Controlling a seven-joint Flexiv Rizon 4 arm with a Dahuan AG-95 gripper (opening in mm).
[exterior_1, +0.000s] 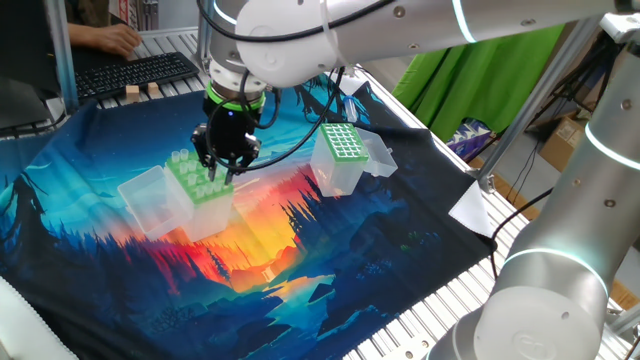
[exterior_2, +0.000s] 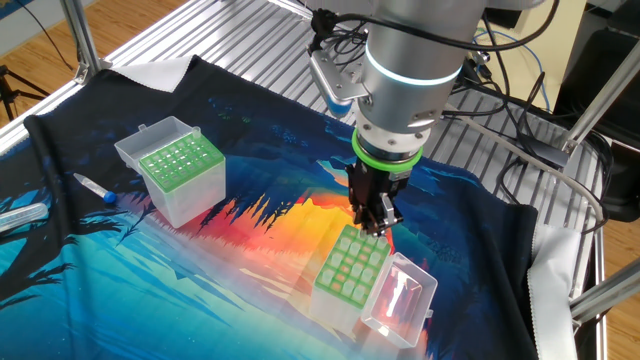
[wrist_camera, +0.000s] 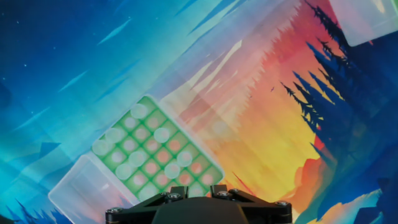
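Observation:
A clear tip box with a green rack (exterior_1: 201, 181) stands on the printed cloth, its clear lid (exterior_1: 156, 202) hinged back. Pale tips (exterior_2: 349, 262) fill some of its holes, while others look empty. Over the edge of this rack hangs my gripper (exterior_1: 221, 177), its fingers (wrist_camera: 179, 191) apart with nothing visible between them. From the wrist view, the gripper overlaps the lower right corner of the rack (wrist_camera: 149, 151). How far the fingertips are above the tips is hard to judge. A second box with a green rack (exterior_1: 344, 142) stands apart, with no tips visibly sticking up.
The second box's open lid (exterior_2: 157, 140) leans off its far side. A marker pen (exterior_2: 95, 188) lies on the cloth beyond it, near another pen-like object (exterior_2: 22, 217). Bare cloth (exterior_1: 270, 235) lies between the boxes. A keyboard (exterior_1: 135, 73) and someone's hand (exterior_1: 118, 40) are at the table's edge.

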